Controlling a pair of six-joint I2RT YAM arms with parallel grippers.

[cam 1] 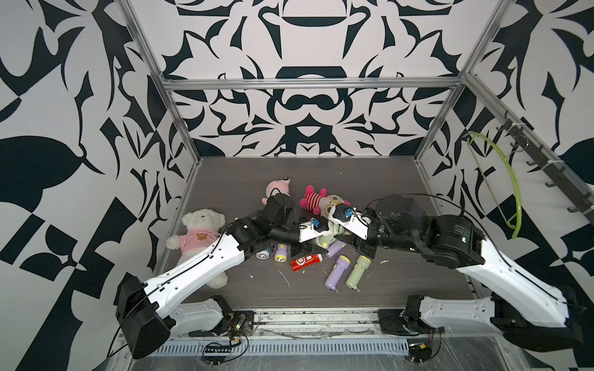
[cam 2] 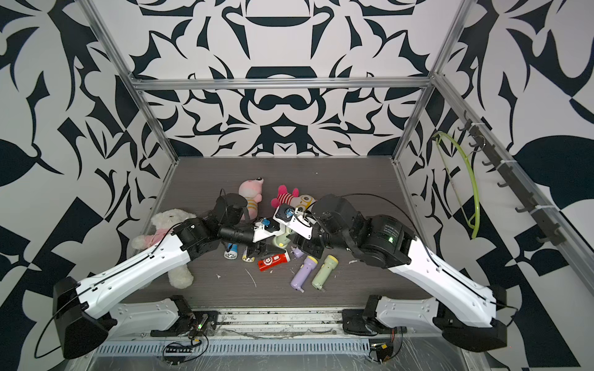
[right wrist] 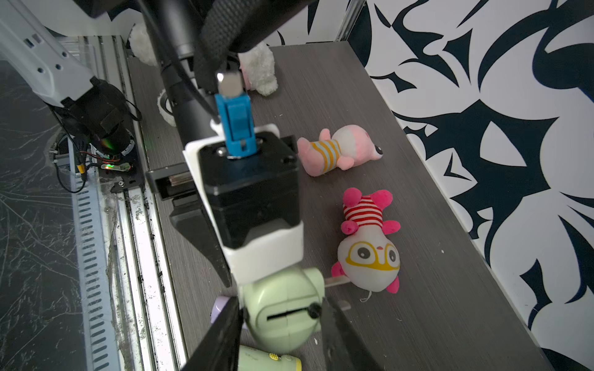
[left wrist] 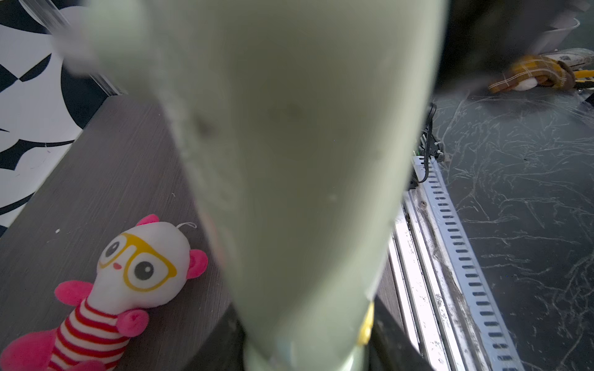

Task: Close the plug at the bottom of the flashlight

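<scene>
A pale green flashlight [left wrist: 303,173] fills the left wrist view, held in my left gripper [cam 1: 318,238] above the middle of the table. In the right wrist view its bottom end [right wrist: 278,296] faces the camera, with a dark slot and small knob on it. My right gripper is at that end, its blurred fingers on either side of the flashlight's bottom, part open; whether they touch it is not clear.
Purple [cam 1: 337,272], green [cam 1: 359,272] and red [cam 1: 304,261] flashlights lie on the table below. A striped plush toy [right wrist: 365,259], a pink toy [cam 1: 277,188] and a white bear [cam 1: 201,233] lie around the back and left.
</scene>
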